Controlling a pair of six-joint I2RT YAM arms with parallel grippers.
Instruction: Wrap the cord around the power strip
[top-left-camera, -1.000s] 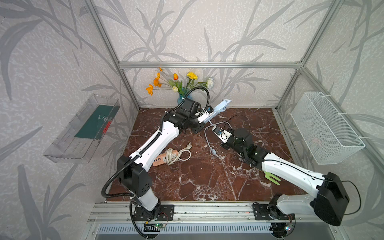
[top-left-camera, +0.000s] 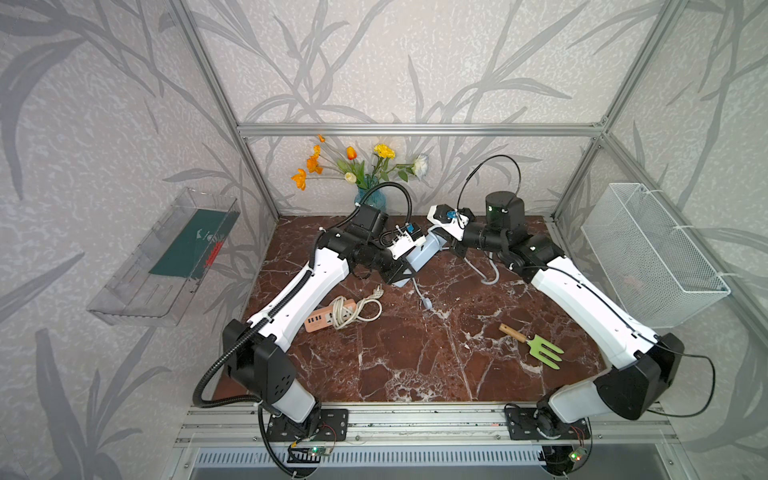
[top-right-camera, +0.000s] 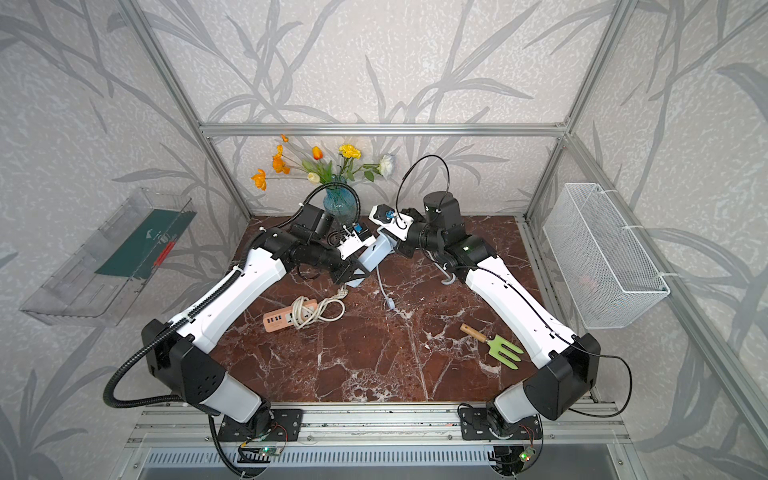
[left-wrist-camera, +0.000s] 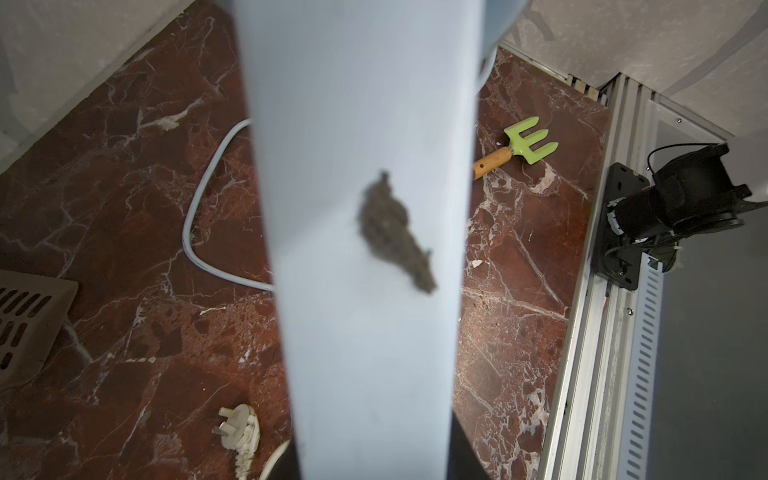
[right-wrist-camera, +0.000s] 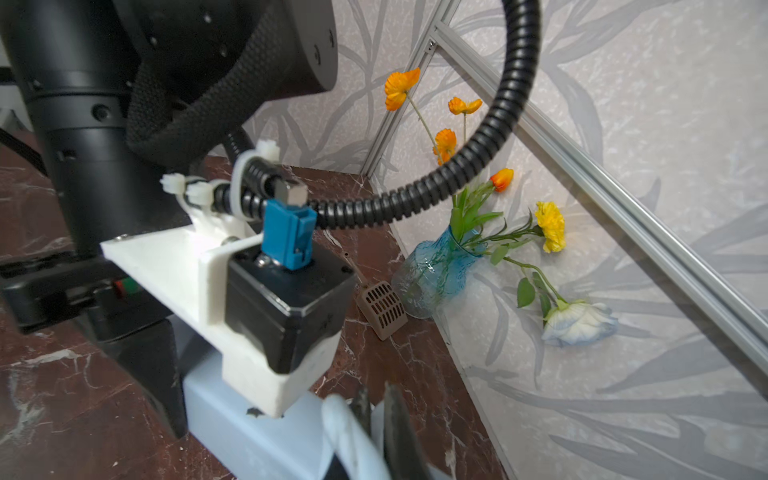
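A light-blue power strip (top-left-camera: 422, 253) is raised above the table centre. My left gripper (top-left-camera: 400, 272) is shut on its lower end; in the left wrist view the strip's body (left-wrist-camera: 360, 120) fills the middle, blurred. My right gripper is at the raised upper end, shut, with the strip's cord (right-wrist-camera: 344, 432) passing right beside its dark fingertips; whether it grips the cord is unclear. The cord (left-wrist-camera: 200, 192) also trails in a loose loop over the table, and another length (top-left-camera: 416, 288) hangs to a plug (top-left-camera: 426, 304).
A pink power strip with wound cream cord (top-left-camera: 318, 318) lies front left. A garden fork (top-left-camera: 540, 350) is front right. A vase of flowers (right-wrist-camera: 432, 272) and a slotted scoop (right-wrist-camera: 380, 308) stand at the back. A wire basket hangs at the right side, a clear plastic one at the left.
My right gripper has risen back and up from below the strip to its upper end. The left arm has lowered slightly with the strip, and the loose cord has shifted rightwards.
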